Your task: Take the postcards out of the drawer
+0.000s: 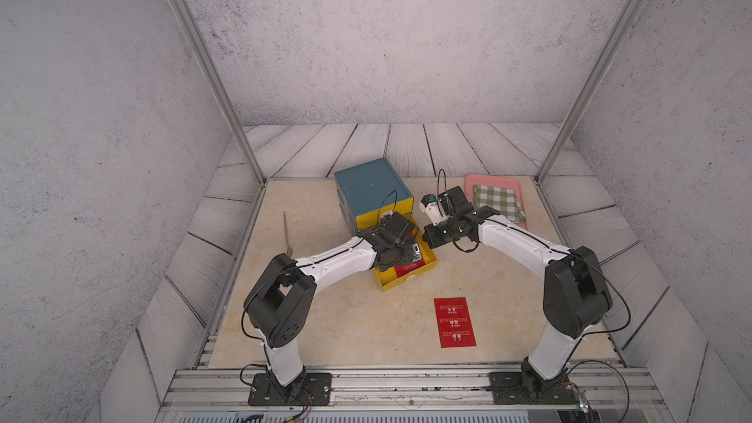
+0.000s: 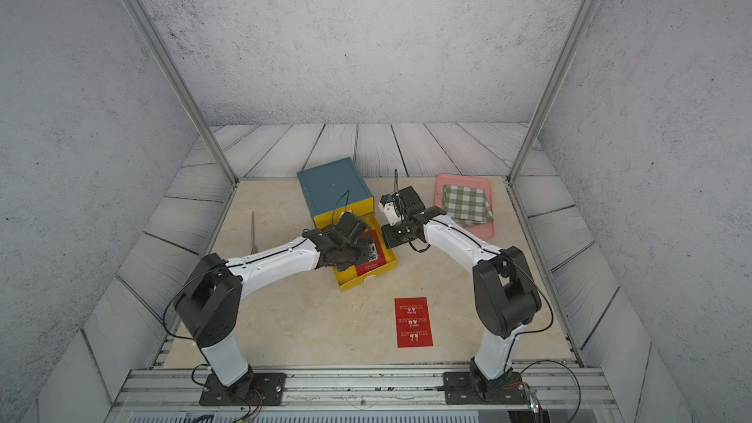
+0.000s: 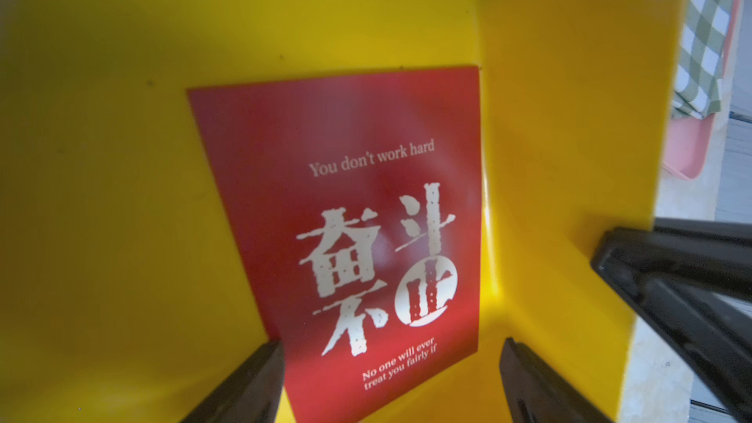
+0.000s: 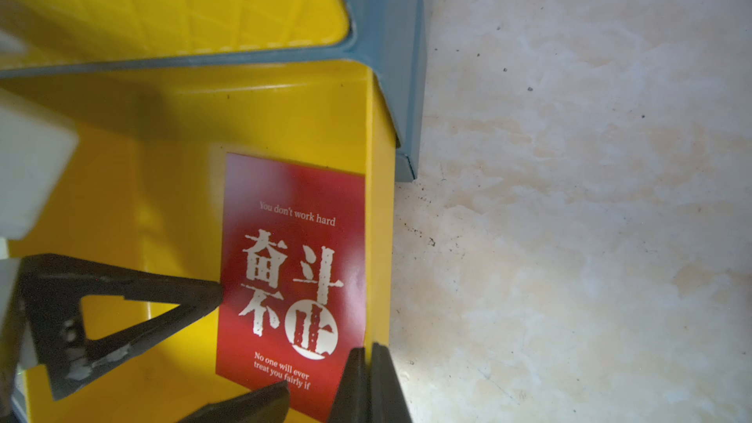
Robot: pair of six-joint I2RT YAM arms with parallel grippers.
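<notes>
A red postcard (image 3: 376, 243) with white lettering lies flat in the pulled-out yellow drawer (image 4: 180, 133), along its right wall. My left gripper is open low over the card's near part, its left fingertip at the card's left edge. Nothing visible is gripped between those fingers. At the drawer's right side wall my right gripper stands shut, its fingertips right at the rim; whether the thin rim is pinched between them is unclear. Another red postcard (image 1: 454, 322) lies on the table in front of the drawer.
The blue-grey cabinet (image 1: 373, 186) stands behind the drawer. A pink tray (image 2: 463, 231) with a green checked cloth (image 2: 467, 203) sits at the back right. A fork (image 2: 253, 233) lies at the left. Open table surrounds the postcard at the front.
</notes>
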